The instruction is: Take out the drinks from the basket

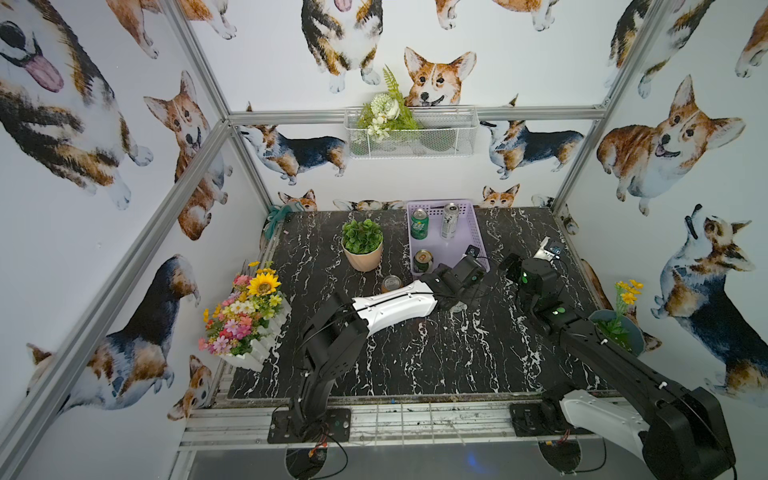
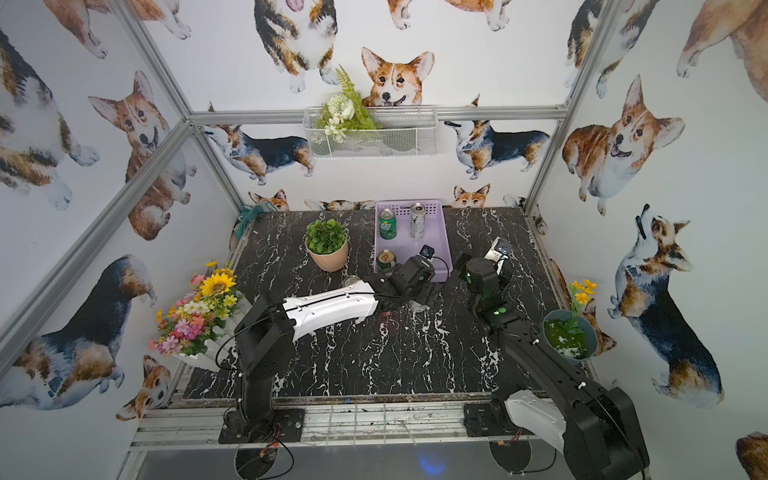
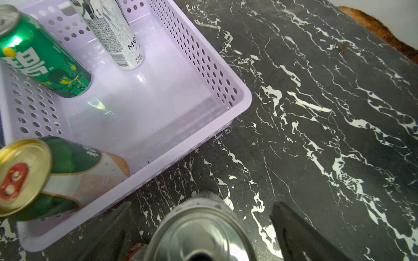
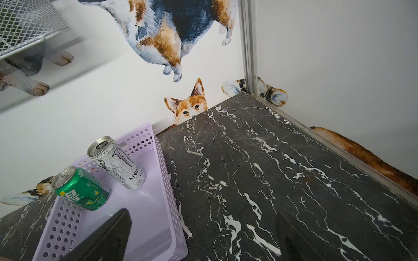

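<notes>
The lilac basket [image 1: 473, 233] at the back of the table holds a green can [image 1: 419, 223], a silver-white can [image 1: 449, 221] and a green-and-beige can [image 3: 91, 174], which stands upright at its near-left corner. Outside the near wall, a silver can [image 3: 200, 219] shows between the spread fingers of my left gripper; gaps show on both sides of it, so the fingers are open. Another can [image 1: 391, 283] is on the table, partly behind the left forearm. My right gripper is open and empty, right of the basket.
A potted plant [image 1: 363, 246] stands left of the basket. Flowers [image 1: 246, 316] line the left edge, and a blue-grey pot [image 1: 628, 329] is at the right. The front middle and back right of the table are clear.
</notes>
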